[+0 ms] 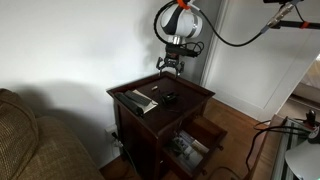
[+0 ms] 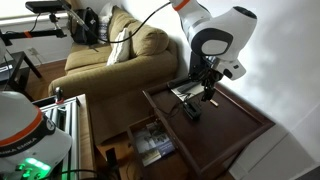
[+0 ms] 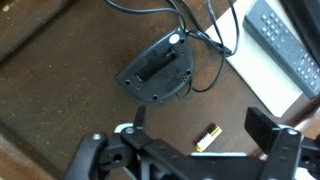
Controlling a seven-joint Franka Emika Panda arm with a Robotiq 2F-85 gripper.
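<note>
My gripper stands open above the dark brown tabletop [image 1: 195, 90], its two fingers wide apart with nothing between them. In the wrist view, a small yellowish piece with a dark end [image 3: 208, 138] lies on the wood below the gap. A black cradle-like device [image 3: 158, 68] with a cable rests beyond it, apart from the fingers. To the right lies a white sheet or booklet [image 3: 250, 75], with a grey-black keypad device [image 3: 285, 45] beside or on it. From the second exterior view, the gripper [image 2: 222, 82] hangs over the wall side of the table.
Below the tabletop, a drawer [image 1: 207, 130] is pulled out, with several items inside. A brown sofa [image 2: 145, 45] stands near one end of the table. The white wall [image 1: 60, 50] runs close along its back. Bare wood shows around the black device.
</note>
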